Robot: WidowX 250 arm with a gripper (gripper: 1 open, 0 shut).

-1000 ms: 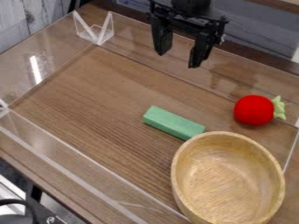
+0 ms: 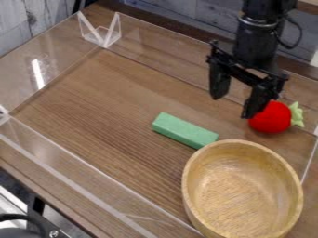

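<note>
My black gripper [image 2: 248, 78] hangs over the upper right of the table, open, left of and a little above a red round object [image 2: 270, 118] that has a green leafy piece beside it. A green bar [image 2: 185, 130] lies near the centre, below and left of the gripper. A large empty tan bowl [image 2: 241, 193] stands at the lower right.
A clear plastic V-shaped holder [image 2: 102, 28] stands at the upper left. The left of the wooden table [image 2: 87, 102] is mostly clear. The table's edge runs along the lower left.
My gripper has moved right and toward the red object from the upper middle of the table. The objects on the table look unmoved.
</note>
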